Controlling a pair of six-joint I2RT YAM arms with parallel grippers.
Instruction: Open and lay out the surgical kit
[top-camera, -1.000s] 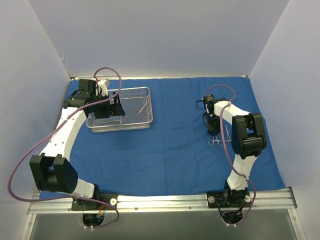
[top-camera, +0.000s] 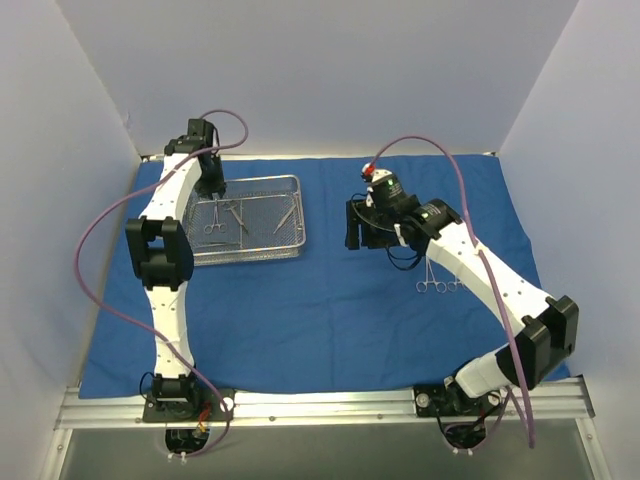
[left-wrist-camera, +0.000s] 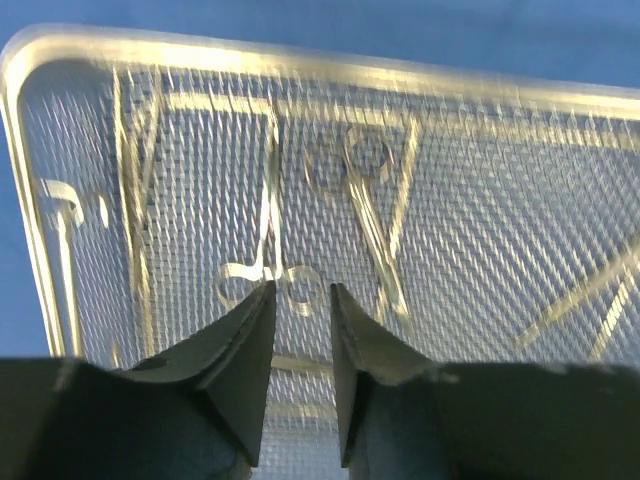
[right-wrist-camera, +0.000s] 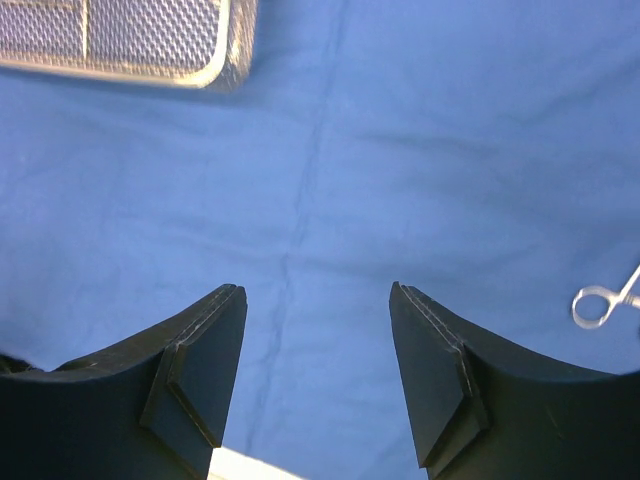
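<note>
The mesh tray (top-camera: 275, 253) lies at the back left on a blue cloth, holding several metal instruments. My left gripper hangs over it, part open; the fingertips stand on either side of a ring of a slim ringed instrument (left-wrist-camera: 272, 190), and no grip on it shows. A second ringed instrument (left-wrist-camera: 372, 225) lies slanted to its right, with a thin tweezer-like one (left-wrist-camera: 135, 190) to its left. Over bare cloth right of the tray, my right gripper is open and empty. Ringed instruments (top-camera: 430, 284) lie on the cloth at the right, partly hidden by the right arm.
Thin instruments (left-wrist-camera: 585, 295) also lie in the tray's right part, blurred. The blue cloth (top-camera: 310, 330) is clear in the middle and front. Grey walls (top-camera: 330, 80) close off the back and sides.
The right arm has swung left, away from the laid-out ringed instruments, to mid-cloth. My left gripper has moved back and slightly left over the tray, and its arm has straightened.
</note>
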